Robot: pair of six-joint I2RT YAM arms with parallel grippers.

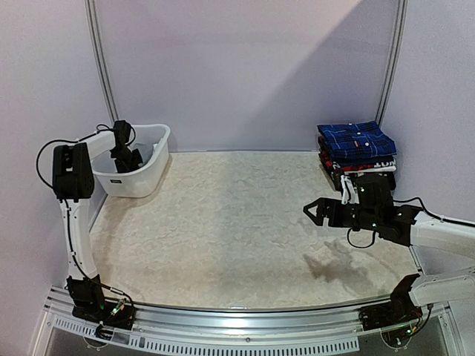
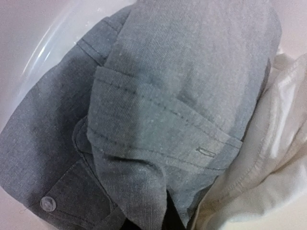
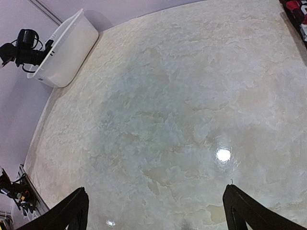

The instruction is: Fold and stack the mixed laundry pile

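Observation:
My left gripper is down inside the white laundry basket at the left. In the left wrist view it is shut on a grey button shirt at the bottom edge, its fingers mostly hidden by the cloth. A white garment lies beside the shirt. A folded stack, topped by blue plaid, stands at the back right. My right gripper hangs open over the table's right part, in front of the stack, with nothing between its fingers.
The middle of the marbled table is bare. Walls close in the left, back and right, and a metal rail runs along the front edge.

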